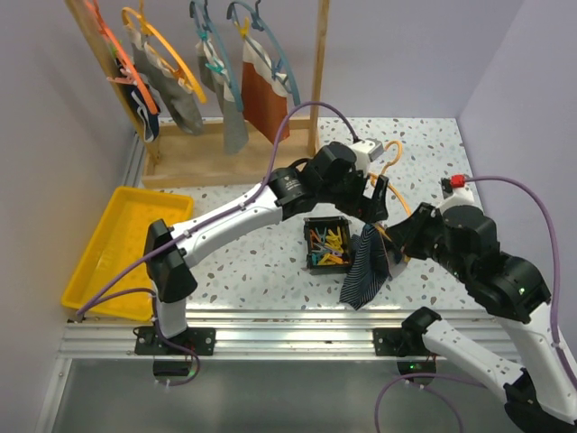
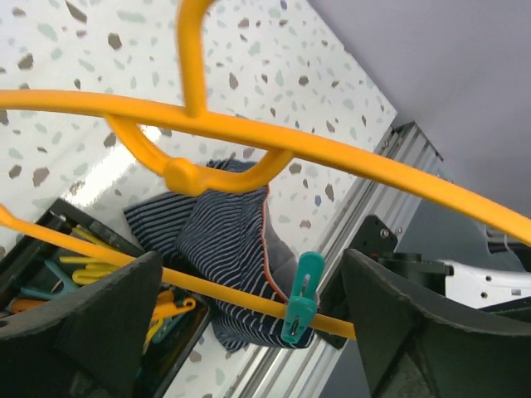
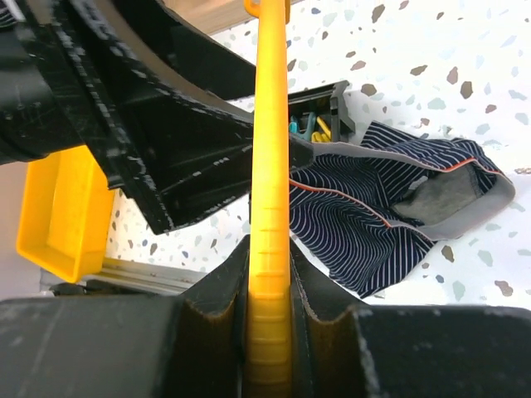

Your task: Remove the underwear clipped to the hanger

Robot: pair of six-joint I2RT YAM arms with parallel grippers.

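An orange hanger (image 1: 393,160) is held by my right gripper (image 1: 401,236), shut on it; in the right wrist view its bar (image 3: 270,166) runs straight up from the fingers. My left gripper (image 1: 379,203) is open over the hanger's lower bar, its fingers either side of a teal clip (image 2: 303,294) in the left wrist view. Striped navy underwear with a grey band (image 3: 390,207) lies below, apparently on the speckled table; whether the clip grips it is unclear.
An open black box of clips (image 1: 329,245) sits beside the underwear. A yellow tray (image 1: 93,266) is at the left. A wooden rack (image 1: 319,63) with garments on hangers stands at the back left.
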